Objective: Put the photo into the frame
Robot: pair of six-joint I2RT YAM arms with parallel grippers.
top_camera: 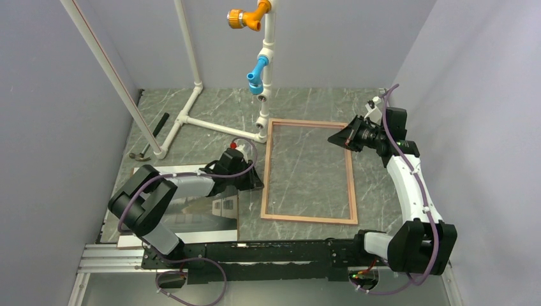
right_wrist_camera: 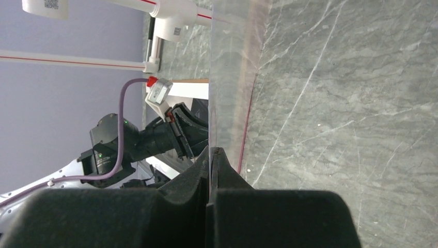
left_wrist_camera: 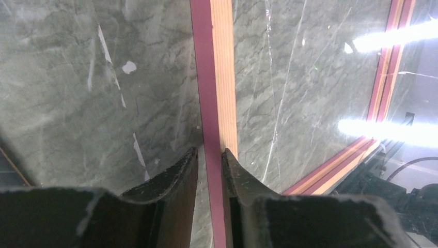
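Note:
The wooden frame (top_camera: 353, 191) lies flat on the table, with grey marble showing inside it. My left gripper (top_camera: 259, 186) stands at its left bar, fingers part open; in the left wrist view the wooden bar (left_wrist_camera: 225, 82) passes behind the gap between the fingers. My right gripper (top_camera: 332, 139) is over the frame's upper right part. In the right wrist view that gripper is shut on the edge of a clear sheet (right_wrist_camera: 230, 72), which stretches away from the fingers. The photo (top_camera: 214, 217), grey with a white border, lies left of the frame, partly under my left arm.
A white pipe stand (top_camera: 223, 129) rises behind the frame's upper left corner, with blue (top_camera: 256, 75) and orange (top_camera: 249, 18) fittings. A hammer (top_camera: 153, 134) lies at the far left. Bare table shows behind the frame and to its right.

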